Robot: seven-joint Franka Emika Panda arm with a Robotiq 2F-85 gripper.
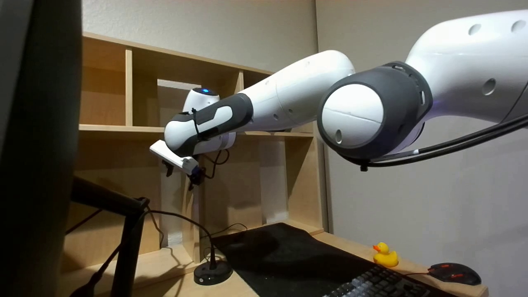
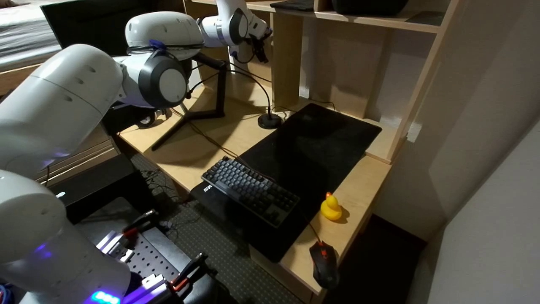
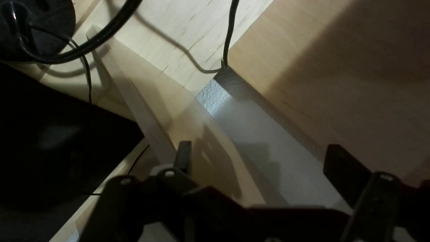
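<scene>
My gripper stands open, its two dark fingers wide apart and only the shelf's back and wall showing between them. In exterior view 1 the gripper (image 1: 180, 177) hangs high in front of the shelf, tilted, well above the desk. A yellow rubber duck (image 2: 331, 207) sits upright on the bare wood at the desk's right side, far from the gripper. Close by the duck lies a black mouse (image 2: 324, 263) with red marks. A keyboard (image 2: 250, 190) rests on the black desk mat (image 2: 309, 147).
A wooden shelf (image 1: 302, 183) rises behind the desk, close to the gripper. Below the gripper stands a black round base (image 1: 213, 272) with a bendy stem. The monitor and its black stand (image 2: 221, 93) are at the left. Much of the mat is clear.
</scene>
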